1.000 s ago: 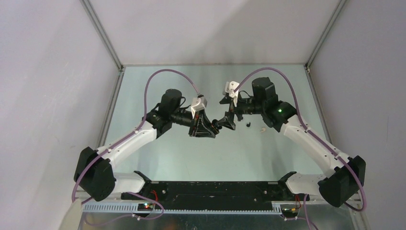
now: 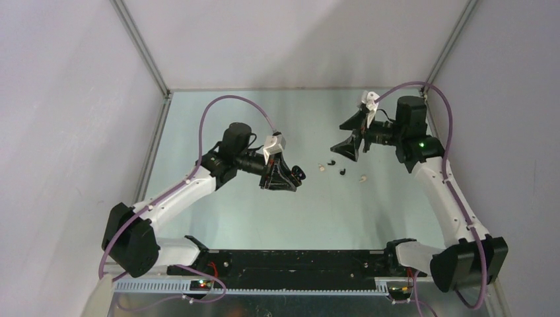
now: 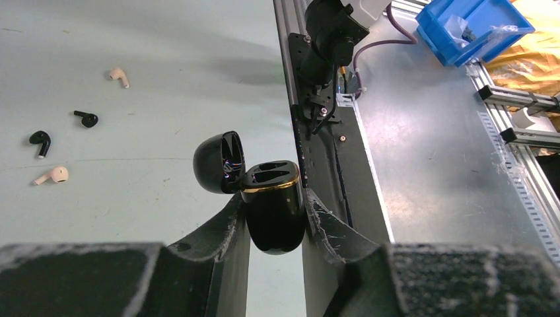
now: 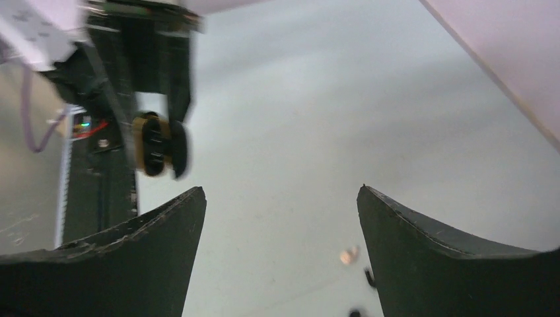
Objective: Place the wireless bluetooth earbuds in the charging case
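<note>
Held off the table, the black charging case (image 3: 276,214) with a gold rim has its lid (image 3: 216,163) swung wide, and its earbud slots look dark and empty. My left gripper is shut on the case body. On the table lie a black earbud (image 3: 86,119), a second black earbud (image 3: 41,141), a beige earbud (image 3: 119,76) and another beige earbud (image 3: 51,175), all apart from each other. My right gripper (image 2: 345,137) stands open behind the earbuds, with nothing between its fingers. The right wrist view is blurred.
Bare white tabletop (image 2: 264,224) lies in front of the left gripper and around the earbuds. A dark rail (image 2: 297,267) runs along the front edge. Outside the work area sits a blue bin (image 3: 472,30).
My right gripper was close beside the case and has drawn away to the right and back, its fingers still open wide. Earbuds it covered now show. The left arm and case stay put.
</note>
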